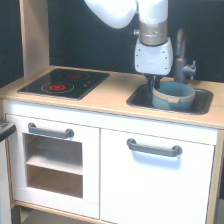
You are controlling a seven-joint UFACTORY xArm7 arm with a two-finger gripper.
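A blue-green pot (174, 97) with a brownish inside sits at the sink (138, 98), over the middle of the dark basin. My gripper (153, 83) points down at the pot's left rim, its dark fingers touching or very close to that rim. Whether the fingers are closed on the rim is too small to make out. The white arm (153, 57) comes down from the top of the view.
A grey faucet (181, 58) rises behind the pot, close to the arm's right side. On the left of the wooden counter (112, 92) is a black cooktop (64, 83) with red rings, bare of objects. Below are an open-fronted oven (55, 165) and a white cabinet door (150, 180).
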